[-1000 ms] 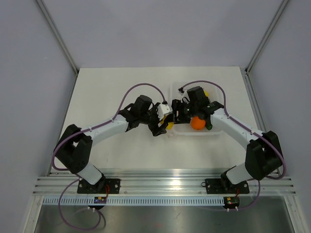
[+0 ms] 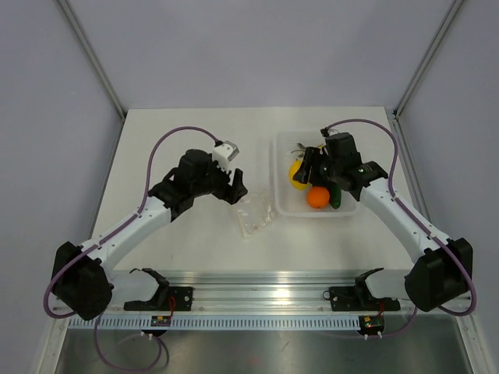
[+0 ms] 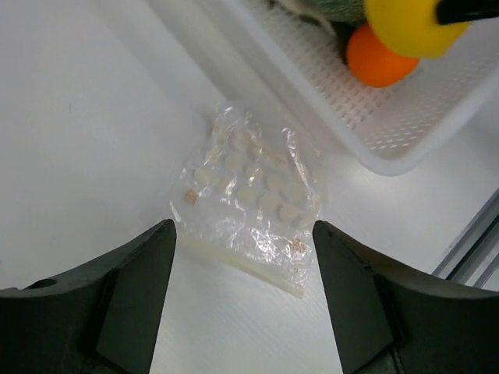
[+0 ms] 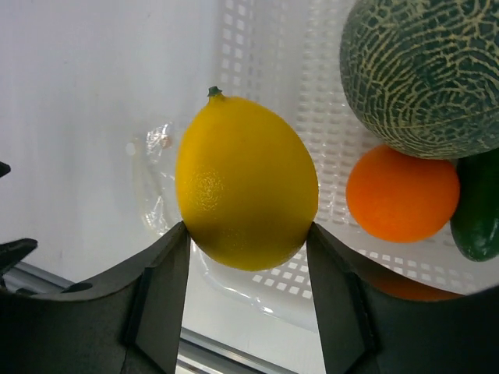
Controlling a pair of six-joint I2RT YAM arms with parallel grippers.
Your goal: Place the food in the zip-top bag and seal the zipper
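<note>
A yellow lemon-like fruit point(image 4: 245, 179) is pinched between the fingertips of my right gripper, above the white basket's left part. The clear zip bag point(image 3: 249, 183) lies flat on the table left of the basket, with several pale round pieces of food point(image 3: 269, 202) showing through it. A pale zipper strip point(image 3: 242, 263) runs along its edge nearer my left gripper. That gripper stands open beside the bag, nothing between its fingers. From the top view the bag is not covered by the left gripper point(image 2: 232, 191). Whether the zipper is sealed cannot be told.
The white perforated basket point(image 2: 282, 201) holds an orange point(image 2: 317, 196), a netted green melon point(image 4: 429, 70) and a dark green vegetable point(image 4: 477, 206). Bare table point(image 2: 171, 241) lies to the left and in front. A metal rail point(image 2: 257, 282) borders the front edge.
The lemon was between both grippers; now only the right one has it. My right gripper has carried it right, over the basket, while my left gripper has drawn back left, uncovering the bag.
</note>
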